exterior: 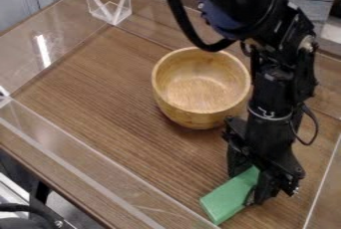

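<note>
A green rectangular object (226,200) lies low on the wooden surface at the bottom of the view. My black gripper (256,173) is over its upper end, shut on it, with the fingertips largely hidden among dark parts. Above and left of the gripper stands an empty-looking tan bowl (186,84).
The wooden surface (94,104) is clear to the left of the bowl. A small clear plastic holder (110,4) stands at the top left. Clear edging runs along the left and lower left.
</note>
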